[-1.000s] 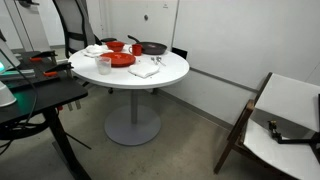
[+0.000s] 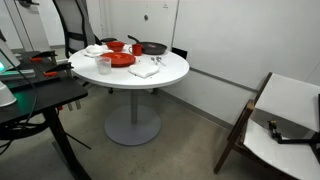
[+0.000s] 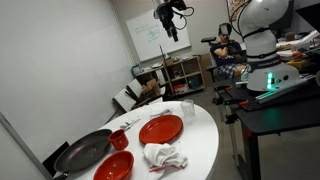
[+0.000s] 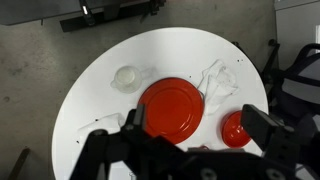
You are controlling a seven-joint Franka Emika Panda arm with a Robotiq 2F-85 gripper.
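In the wrist view my gripper looks down on a round white table, its dark fingers (image 4: 97, 150) spread wide and nothing seen between them. Beneath lies a red plate (image 4: 172, 110). Beside the plate are a clear cup (image 4: 127, 77), a crumpled white cloth (image 4: 217, 85) and a red bowl (image 4: 234, 130). A second white cloth (image 2: 145, 68) lies near the table's edge in exterior view 1. In exterior view 2 a black pan (image 3: 85, 151) and a red mug (image 3: 118, 138) sit beyond the bowl; the gripper's body partly covers that side from the wrist camera.
A black table (image 3: 280, 117) carrying the arm's base stands next to the white table (image 3: 204, 140). The wall is close behind the pan. A white chair-like piece (image 2: 285, 115) stands apart at the right, with bare floor between.
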